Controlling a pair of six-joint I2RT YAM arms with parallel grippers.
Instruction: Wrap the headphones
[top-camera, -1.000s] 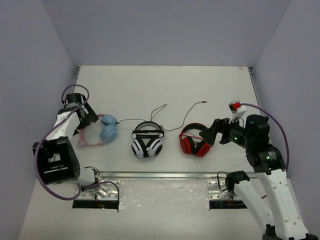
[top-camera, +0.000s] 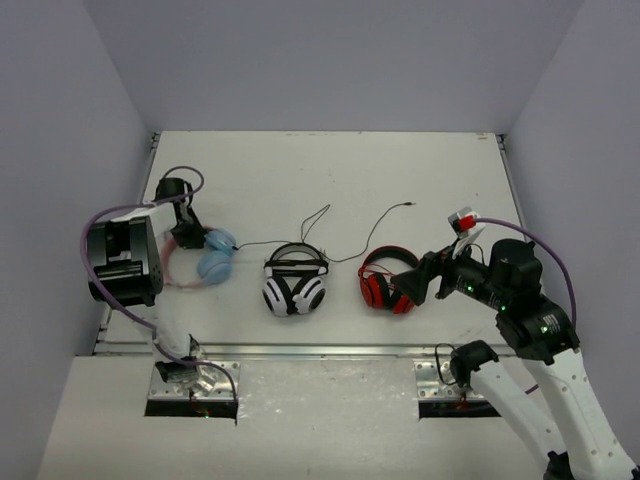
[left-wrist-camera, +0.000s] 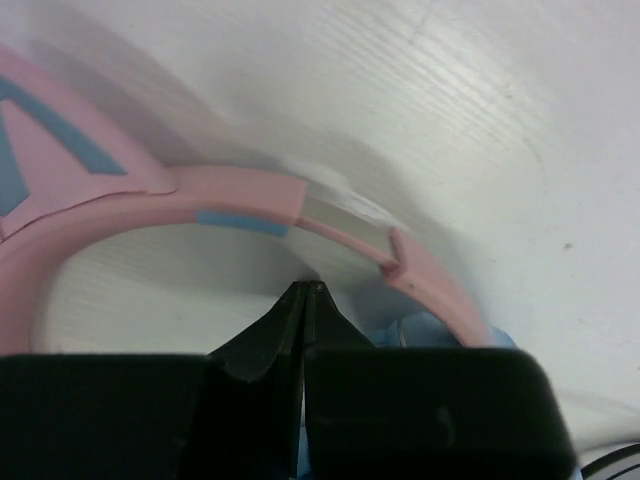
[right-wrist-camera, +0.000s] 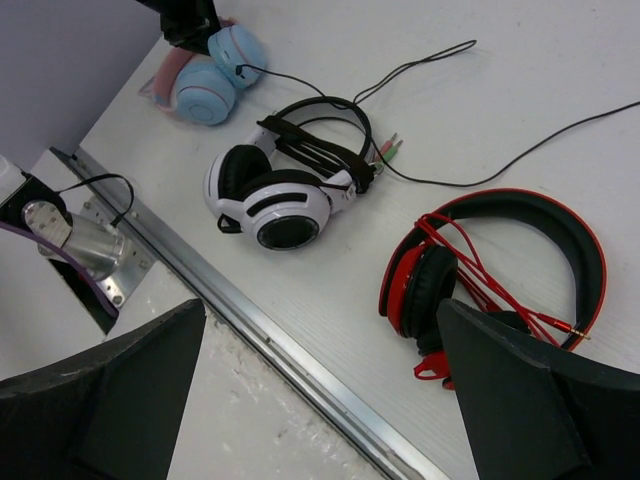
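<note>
The cat-ear headphones, with a pink headband (left-wrist-camera: 240, 188) and blue ear cups (top-camera: 214, 266), lie at the left of the white table. My left gripper is shut, its fingertips meeting with nothing between them. It is low by the headband, near the cups; the left wrist view shows the band passing just beyond the tips. A thin black cable (top-camera: 262, 242) runs from the cups behind the white headset and ends in a plug (top-camera: 408, 204) at right. Over the red headphones (right-wrist-camera: 590, 275), my right gripper stands open and empty.
White-and-black headphones (top-camera: 294, 296) sit mid-table, their own dark cord bundled across the headband. The red pair has its red cord (right-wrist-camera: 475, 275) coiled on it. A metal rail (top-camera: 320, 350) edges the table's front. The back half of the table is mostly clear.
</note>
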